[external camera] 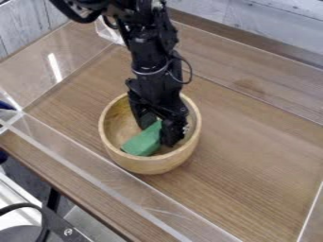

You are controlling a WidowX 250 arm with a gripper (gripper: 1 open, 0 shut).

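A round tan bowl (151, 164) sits on the wooden table, left of the middle. A green object (142, 144) lies inside it, partly hidden by the black arm. My gripper (157, 125) reaches down from the top into the bowl, its dark fingers at or just above the upper end of the green object. The fingers are open by their look, though the dark parts blend together. Whether the fingers touch the object cannot be told.
The wooden table (246, 142) is clear to the right and behind. Its left edge has pale strips, with a black cable at the lower left corner.
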